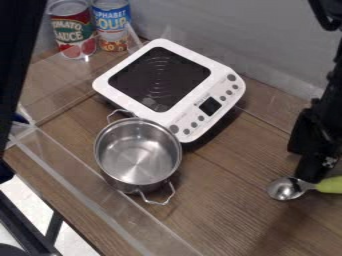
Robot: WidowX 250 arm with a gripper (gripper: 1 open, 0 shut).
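My black gripper (315,160) is at the right edge, open, just above a spoon or ladle with a metal bowl (283,188) and a light green handle (330,185) lying on the wooden counter. The fingers are dark and partly hard to make out. A steel pot (138,152) with two handles stands at centre left. Behind it is a white induction cooker (214,100) with a dark top and button panel.
A tomato sauce can (72,30) and an alphabet soup can (112,25) stand at the back left. A grey wall runs behind. The lower middle of the wooden counter (201,220) is clear.
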